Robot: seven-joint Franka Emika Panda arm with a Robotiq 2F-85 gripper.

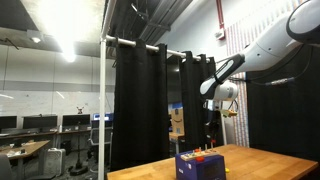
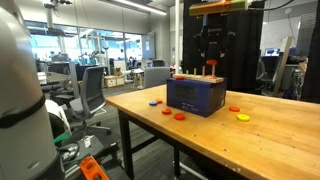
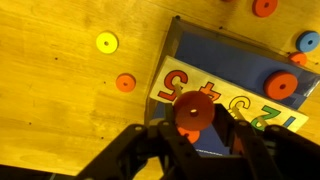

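Observation:
A red-orange disc (image 3: 194,108) with a centre hole is held in my gripper (image 2: 211,64), whose fingers are shut on it. In the wrist view it hangs over the light numbered board (image 3: 222,98) and covers part of it. That board lies on top of a dark blue box (image 2: 196,96). Wooden pegs (image 2: 191,72) rise from the box top in the second exterior view. My gripper is above them, and whether the disc touches a peg I cannot tell. Another orange disc (image 3: 281,85) rests beside the numbers on the box.
Loose discs lie around the box on the wooden table (image 2: 235,140): a yellow disc (image 3: 107,42), an orange disc (image 3: 125,82), a blue disc (image 3: 307,41) and several red ones. The table's right part is clear. Black curtains (image 1: 140,100) hang behind.

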